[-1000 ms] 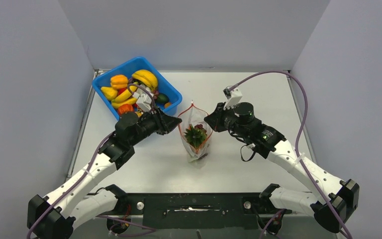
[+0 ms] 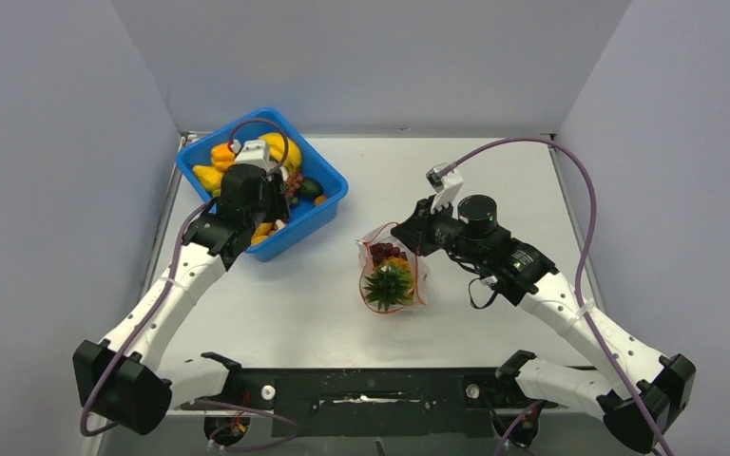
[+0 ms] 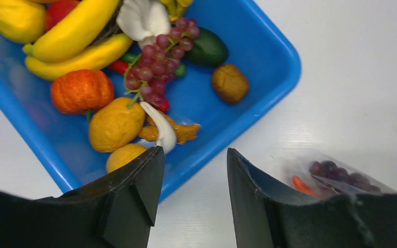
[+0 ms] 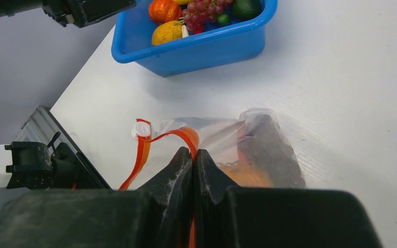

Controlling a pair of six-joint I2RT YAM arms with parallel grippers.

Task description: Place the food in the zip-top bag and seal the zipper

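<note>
The clear zip top bag [image 2: 420, 286] with its orange rim hangs at the middle of the table, its mouth open. Inside it show a pineapple's green crown [image 2: 389, 284] and dark red grapes [image 2: 386, 253]. My right gripper is shut on the orange rim of the bag [image 4: 186, 135]. Over the blue bin's near side is my left gripper, its fingers apart with nothing between them. In the left wrist view, a white curved piece of food [image 3: 164, 129] lies in the bin just beyond the left fingertip.
The blue bin [image 2: 328, 205] holds bananas [image 3: 77, 35], a grape bunch [image 3: 157, 67], an orange pumpkin [image 3: 81, 91] and a brown potato-like item [image 3: 230, 83]. White table [image 2: 494, 332] is clear around the bag. Grey walls border it.
My left gripper has gone from beside the bag's rim back over the bin. The bag has swung toward the right and its mouth sags. My right gripper has barely moved.
</note>
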